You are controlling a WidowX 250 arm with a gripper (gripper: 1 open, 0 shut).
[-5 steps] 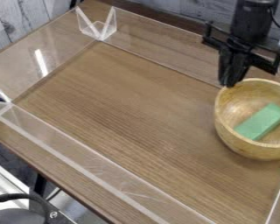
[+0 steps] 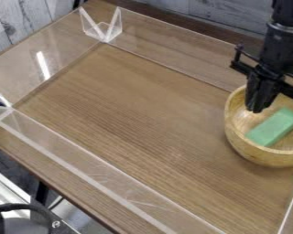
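A wooden bowl (image 2: 247, 142) sits at the right side of the table, with a green block (image 2: 275, 126) lying inside it. My black gripper (image 2: 255, 102) reaches down from the upper right over the bowl's back part, its tips just above or within the rim, left of and behind the green block. It is shut, with nothing visible between its fingers.
The wooden table (image 2: 124, 119) is clear in the middle and left. Clear plastic walls run along its edges. A dark cable or fixture (image 2: 15, 221) lies at the lower left, outside the table.
My gripper has moved right and down, from over the bowl's back left edge to further over the bowl. The bowl and green block look unmoved.
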